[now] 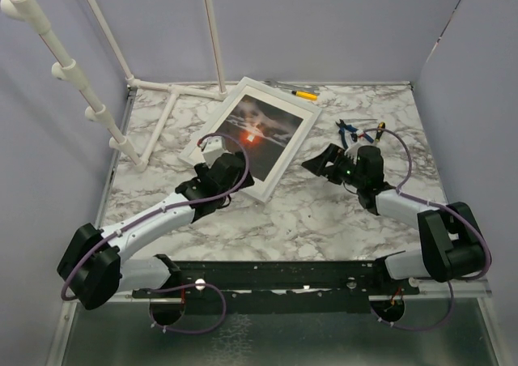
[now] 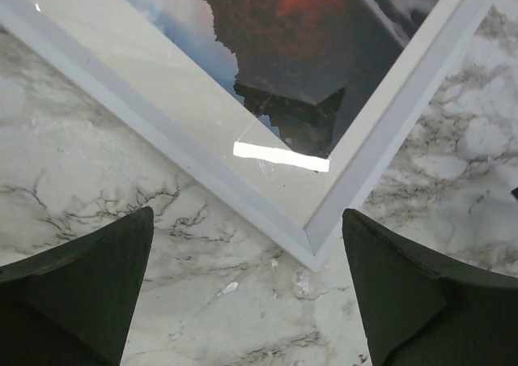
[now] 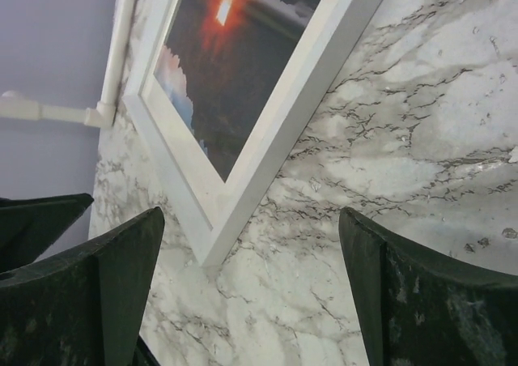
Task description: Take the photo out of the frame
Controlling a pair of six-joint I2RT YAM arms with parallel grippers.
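The white picture frame lies face up and slanted on the marble table, with a sunset photo inside it. Glare shows on the glass over the photo in the left wrist view. My left gripper is open above the frame's near corner, nothing between its fingers. To the right of the frame, my right gripper stands open and empty above the table, pointing toward the frame. The left gripper covers part of the frame's lower left side in the top view.
Pliers and a yellow-handled screwdriver lie at the back right, beyond the right gripper. Another yellow-handled tool rests by the frame's far corner. White pipes stand at the back left. The front middle of the table is bare.
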